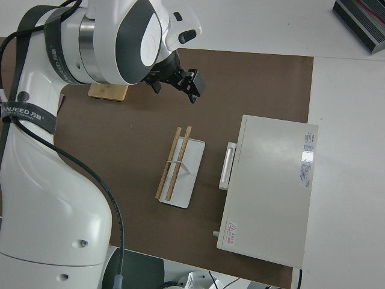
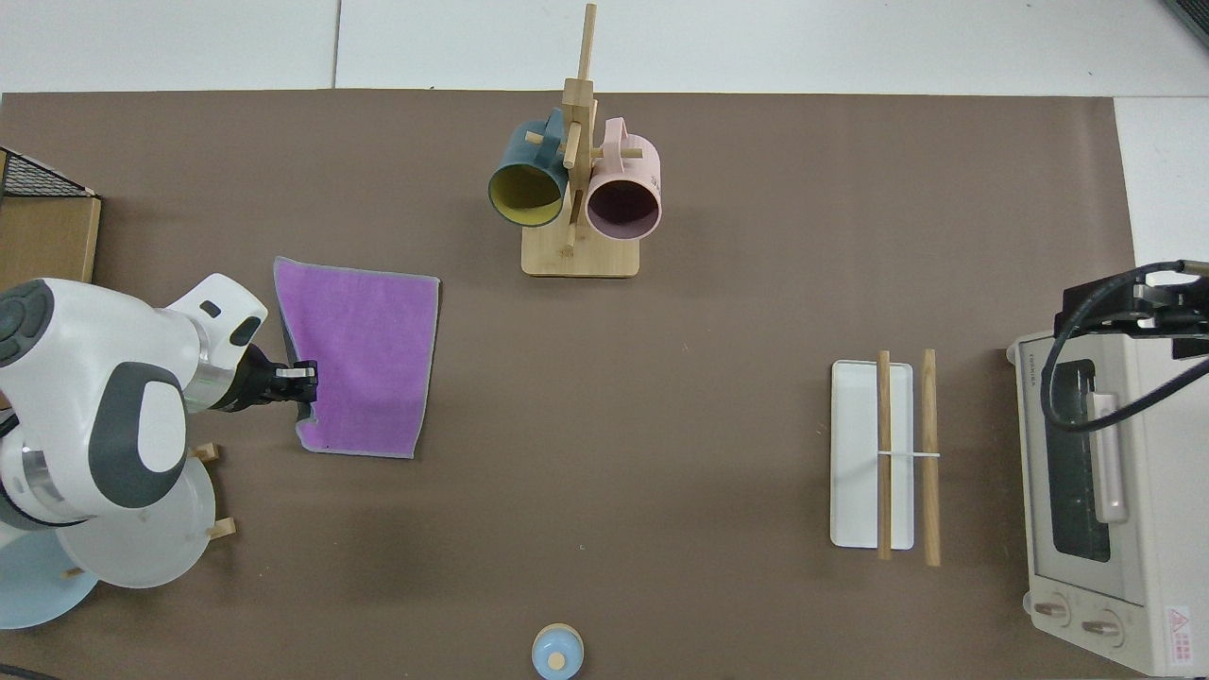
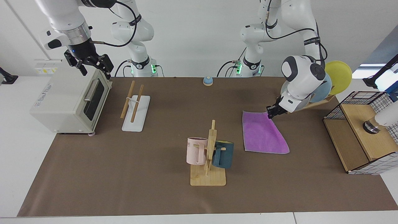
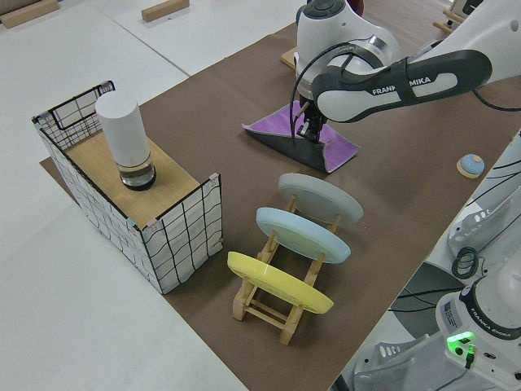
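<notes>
A purple cloth [image 2: 363,363] with a grey underside lies on the brown mat; in the right view its edge is lifted at a gripper. That gripper, on the arm at the left of the top view [image 2: 303,381], is over the cloth's left side; whether its fingers are closed is hard to see. The other gripper [image 3: 89,67] hangs above the white oven, its finger state unclear.
A mug tree with teal [image 2: 527,181] and pink [image 2: 623,193] mugs stands at the back. A plate rack [image 4: 281,285], wire-sided wooden shelf [image 4: 167,179], white board with wooden bars [image 2: 852,453], blue button [image 2: 555,652] and oven [image 2: 1179,510] surround free mat.
</notes>
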